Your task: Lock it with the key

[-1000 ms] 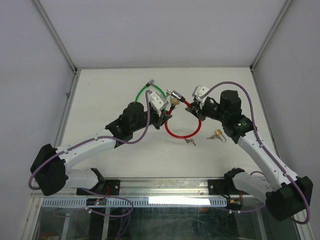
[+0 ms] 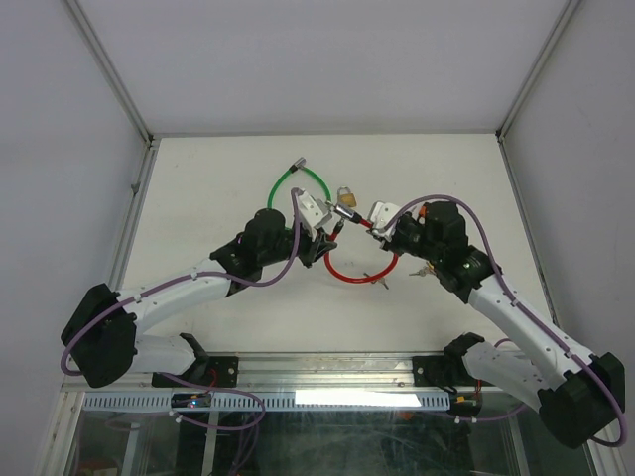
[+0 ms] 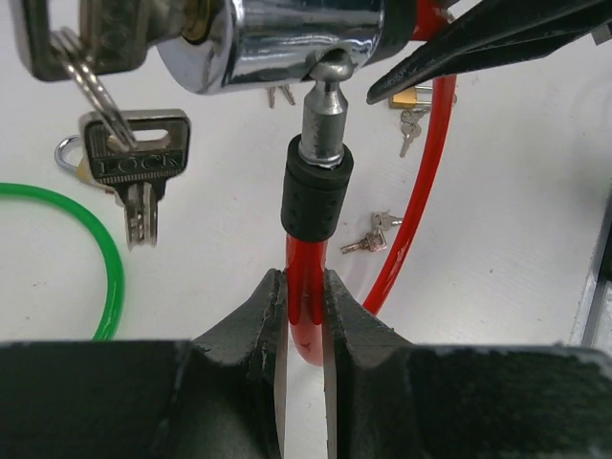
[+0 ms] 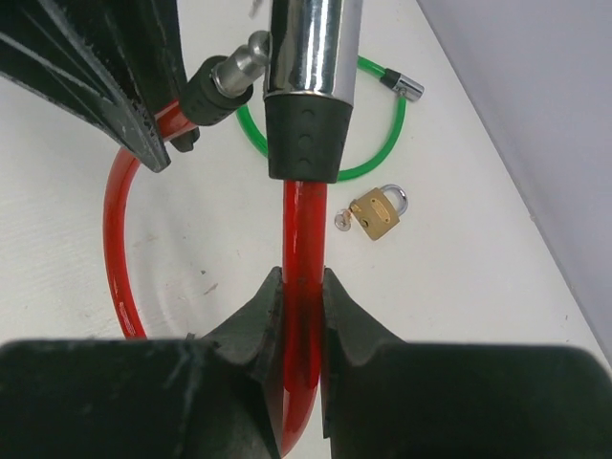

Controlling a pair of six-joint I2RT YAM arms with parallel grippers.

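A red cable lock (image 3: 445, 124) forms a loop between my two grippers. My left gripper is shut on the cable just below its black collar, with the metal ball-tipped pin (image 3: 323, 120) pointing up. In the right wrist view, my right gripper has its fingers close on both sides of the red cable, below the silver lock cylinder (image 4: 314, 48). The pin's ball tip overlaps the cylinder's side in the left wrist view; whether it is seated cannot be told. A key marked LOCK (image 3: 139, 158) hangs by a ring at the cylinder's end.
A green cable lock (image 2: 273, 188) lies on the table behind the left gripper. A brass padlock (image 4: 378, 213) lies beyond. Loose keys (image 3: 373, 234) and another padlock (image 3: 411, 98) rest on the table nearby. The front left of the table is clear.
My right gripper has moved leftward and toward the table's front, bringing the cylinder closer to the pin. The left gripper has moved down and slightly toward the front.
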